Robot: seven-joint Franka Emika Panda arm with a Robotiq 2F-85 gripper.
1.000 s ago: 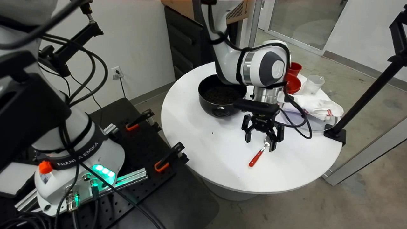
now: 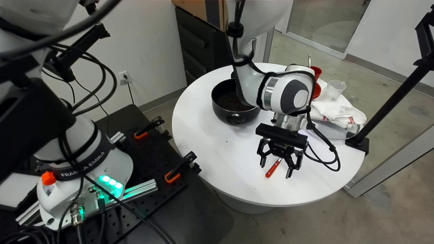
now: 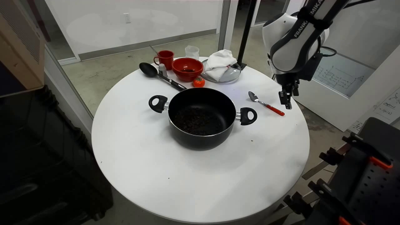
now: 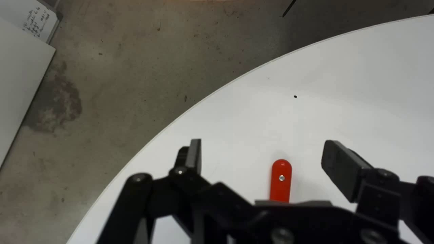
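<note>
A spoon with a red handle [image 3: 274,110] lies flat on the white round table, its metal bowl [image 3: 252,96] toward the table's middle. My gripper [image 2: 275,170] hangs over it, open and empty. In the wrist view the tip of the red handle [image 4: 281,179] shows in the gap between my spread fingers, below their level; the remainder of the spoon is hidden by the gripper body. From the side, the gripper [image 3: 289,101] appears close to the handle end, apart from it.
A black two-handled pot [image 3: 202,139] with dark bits inside stands mid-table. Behind it are a black ladle [image 3: 149,70], a red bowl [image 3: 187,73], a tomato [image 3: 198,82], a red mug [image 3: 165,58] and a white cloth [image 3: 218,62] on a plate. The near table is clear.
My gripper has moved down and toward the table edge in exterior view 1, from over the spoon's bowl to over its handle. The spoon has not moved.
</note>
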